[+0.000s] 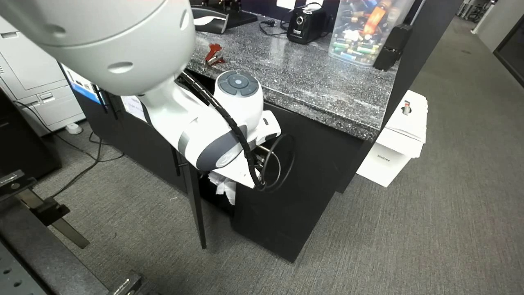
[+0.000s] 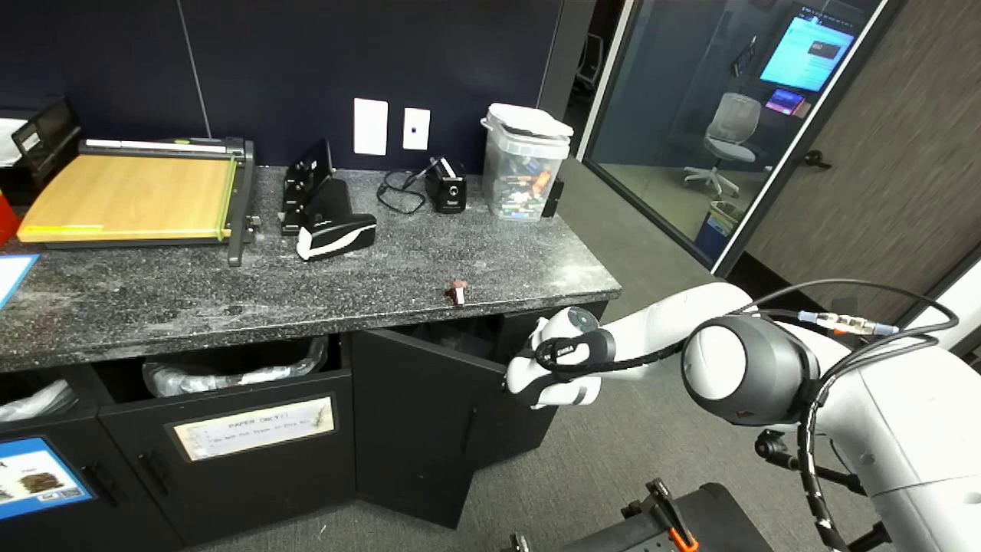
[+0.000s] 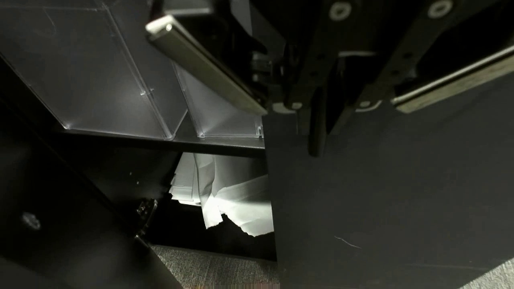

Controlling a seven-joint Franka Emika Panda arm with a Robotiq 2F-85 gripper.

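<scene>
In the wrist view a dark bar-shaped handle shows in front of the right black door. My gripper is around that handle; the exact contact is lost in shadow. The arm's white wrist covers the handle in exterior view 1, where the same door fills the cabinet's right front. To the left, another door stands swung out. Through the gap, white paper shows low inside, beneath clear plastic holders.
Above the cabinet lies a speckled countertop with a red staple remover, a black sharpener and a clear battery bin. A white box stands beyond the cabinet's right end. Carpet in front is open.
</scene>
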